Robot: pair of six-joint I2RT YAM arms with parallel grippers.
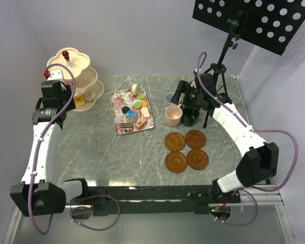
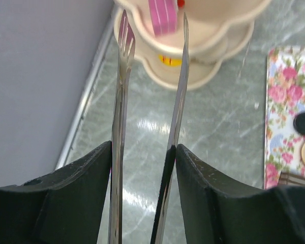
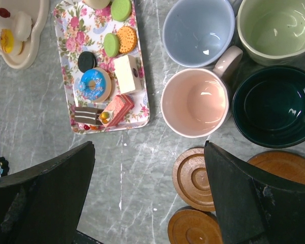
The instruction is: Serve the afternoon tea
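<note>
The white tiered stand [image 1: 75,61] stands at the back left, holding a pink piece [image 2: 163,20] on a tier and a yellow piece below. My left gripper hangs near it, metal tips parted, nothing between them. The floral tray [image 1: 117,107] holds cookies, a blue donut [image 3: 93,86] and cake slices. A pink cup [image 3: 193,104], blue cup [image 3: 198,33], pale green cup [image 3: 274,30] and dark green cup [image 3: 274,104] stand right of it, beside brown coasters [image 1: 176,161]. My right gripper is open above them, empty.
A black music stand [image 1: 249,20] rises at the back right behind the right arm. The grey marble table [image 1: 107,157] is clear at the front left and middle. Walls bound it at back and sides.
</note>
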